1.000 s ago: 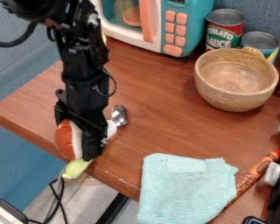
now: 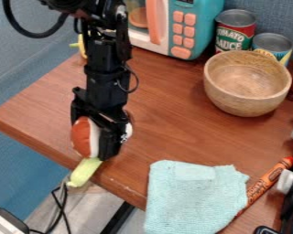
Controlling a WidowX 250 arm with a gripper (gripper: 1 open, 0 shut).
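My black gripper (image 2: 103,130) is low at the table's front-left edge, around an orange and white object (image 2: 83,137); whether its fingers are closed on it cannot be made out. A pale yellow-green piece (image 2: 83,173) sticks out below it past the table edge. The object is partly hidden by the gripper.
A wooden bowl (image 2: 247,84), tomato sauce can (image 2: 234,29), second can (image 2: 271,46) and teal toy microwave (image 2: 174,27) stand at the back. A light blue cloth (image 2: 192,196) and orange crayon-like stick (image 2: 269,183) lie front right. The table's middle is clear.
The gripper has shifted slightly with the orange and white object, and the silver spoon end seen behind it earlier is now mostly hidden.
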